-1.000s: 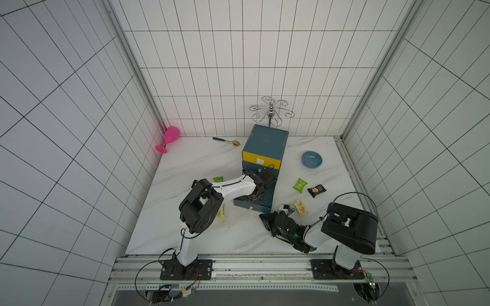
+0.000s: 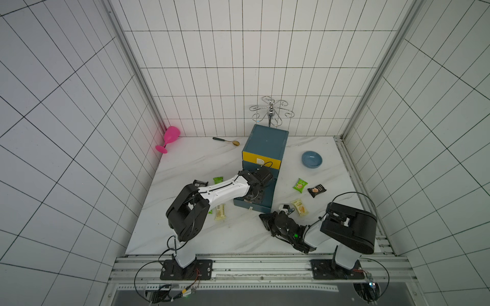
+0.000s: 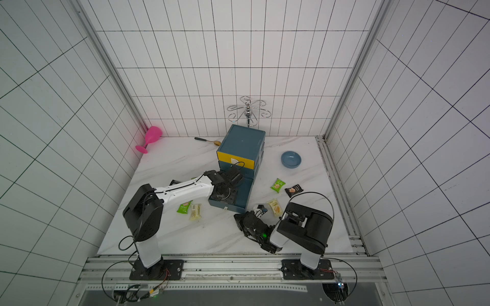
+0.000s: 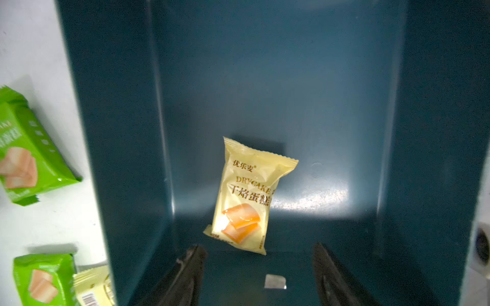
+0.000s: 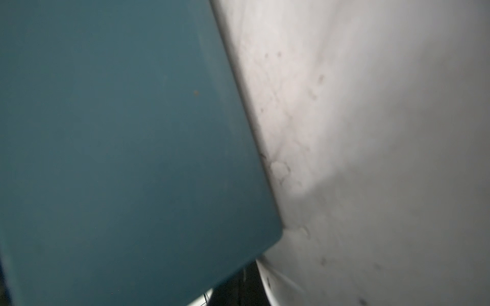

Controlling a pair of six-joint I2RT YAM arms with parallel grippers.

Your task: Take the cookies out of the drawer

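Note:
A cream-yellow cookie packet (image 4: 245, 199) lies on the floor of the pulled-out blue drawer (image 4: 285, 76), near its front wall. My left gripper is inside or just over the drawer, its fingers apart. Its fingers (image 4: 186, 272) stand either side of the packet's lower end, with a gap to it, and nothing is held. From above, the left arm hides the packet. By the drawer's front right corner, my right gripper is shut, with nothing showing between its fingers; the drawer's blue surface fills much of the right wrist view.
Left of the drawer lie green packets (image 4: 33, 158) and a yellow packet (image 2: 220, 212). To the right are a green packet (image 2: 300, 185), a dark packet (image 2: 317, 190), a yellow packet (image 2: 300, 207) and a blue bowl (image 2: 311, 159). The front-left table has green and yellow packets on it.
My left arm's elbow has swung left, and its gripper end has shifted slightly left over the drawer. A dark item left of the drawer has come into view. The right arm is still.

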